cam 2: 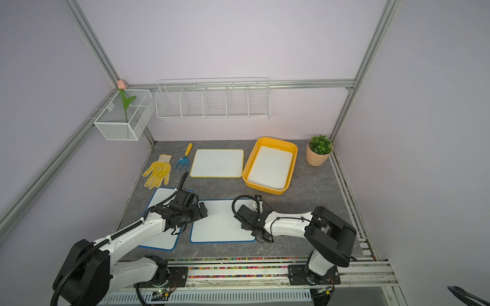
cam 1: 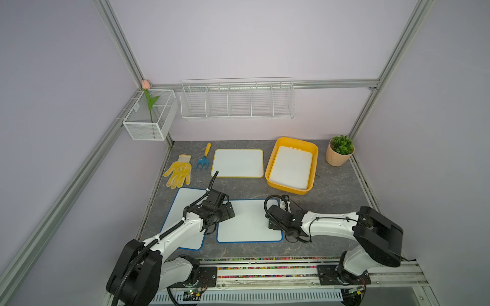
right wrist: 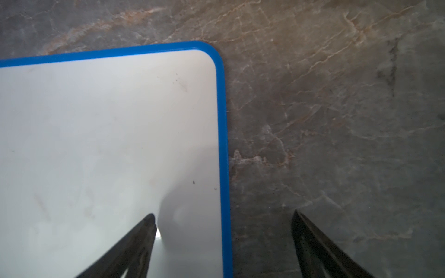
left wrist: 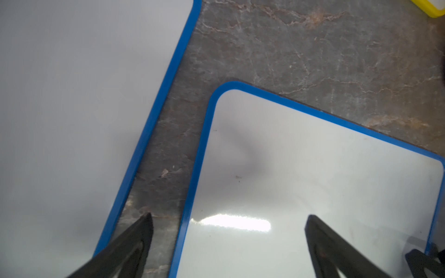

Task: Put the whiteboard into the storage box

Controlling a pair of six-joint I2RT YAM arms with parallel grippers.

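Note:
A blue-edged whiteboard point(cam 1: 249, 221) lies flat at the front middle. To its left is another blue-edged whiteboard point(left wrist: 83, 115), partly under my left arm in the top views. A yellow-edged whiteboard point(cam 1: 237, 163) lies at the back. The yellow storage box point(cam 1: 313, 165) is behind the right arm; its inside looks white. My left gripper is open above the middle board's left edge, a finger point(left wrist: 331, 245) over the board's surface. Open too, my right gripper straddles that board's right edge from above. Neither holds anything.
A yellow glove point(cam 1: 178, 172) and a blue fork point(cam 1: 202, 162) lie at the back left. The potted plant point(cam 1: 340, 150) stands at the back right. Wire baskets point(cam 1: 237, 102) hang on the wall. Bare table shows right of the storage box.

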